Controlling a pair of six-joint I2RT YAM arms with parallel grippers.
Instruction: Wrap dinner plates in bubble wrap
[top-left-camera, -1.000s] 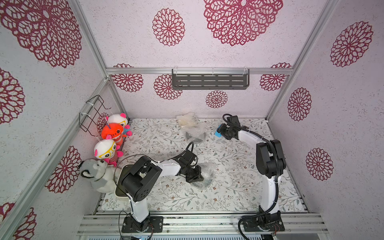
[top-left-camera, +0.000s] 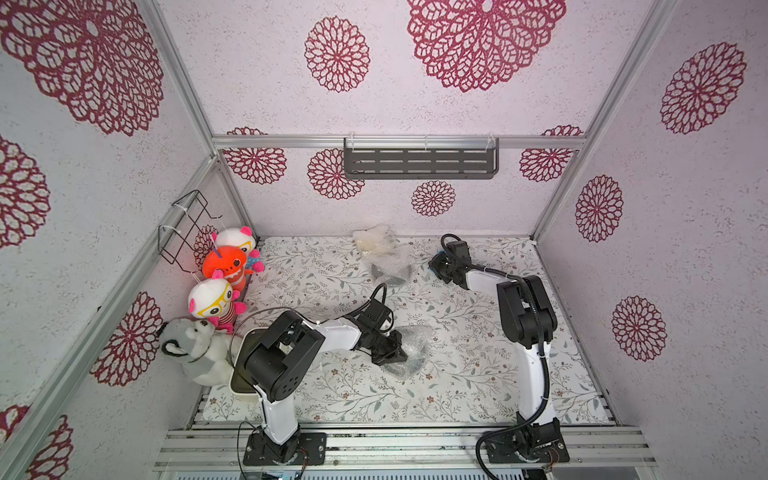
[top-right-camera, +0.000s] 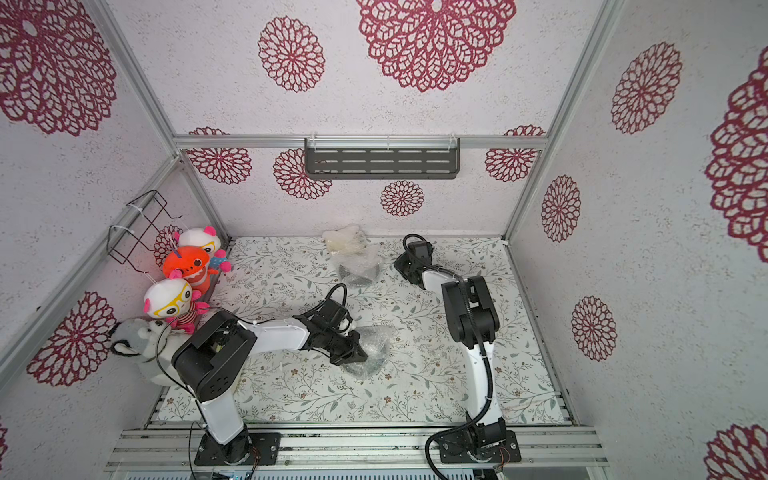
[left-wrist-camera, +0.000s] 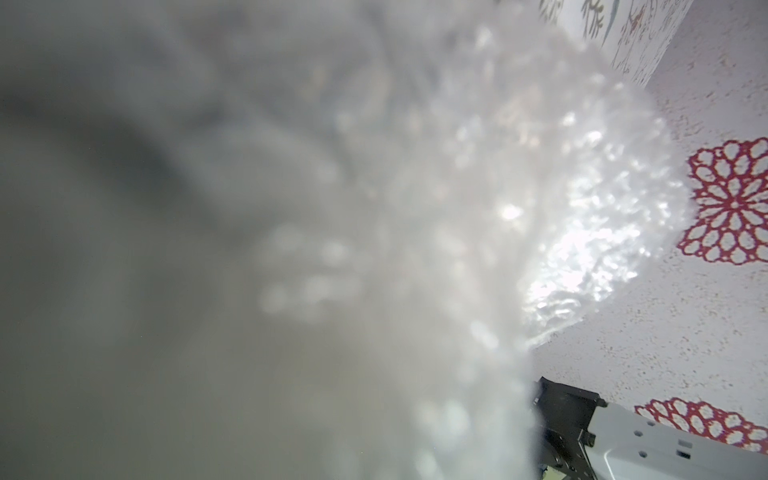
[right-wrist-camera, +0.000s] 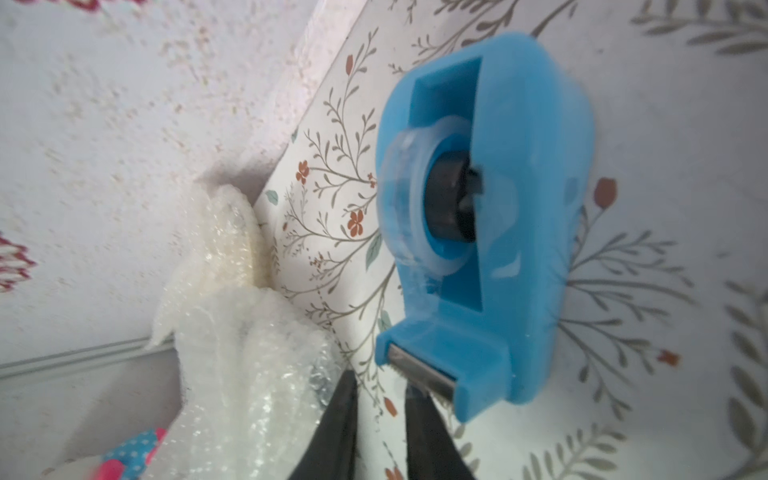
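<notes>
A round clear bubble-wrapped bundle (top-left-camera: 414, 352) lies at the middle front of the table. My left gripper (top-left-camera: 398, 357) is down on its left part, shut; its fingers are hidden in the left wrist view, where blurred bubble wrap (left-wrist-camera: 592, 232) fills most of the picture. My right gripper is partly open beside the cutter end of a blue tape dispenser (right-wrist-camera: 520, 216), with nothing between its fingers. The dispenser carries a roll of clear tape and is mostly covered by the gripper from above. No bare plate shows.
More bubble wrap (top-left-camera: 392, 264) lies crumpled at the back, left of the right gripper, touching the wall. A pale bin (top-left-camera: 240, 388) stands under the left arm. Plush toys (top-left-camera: 214, 297) line the left side. The right front table is clear.
The right gripper has shifted a little left, over the tape dispenser, covering the blue that showed earlier. The left arm and the wrapped bundle have stayed put.
</notes>
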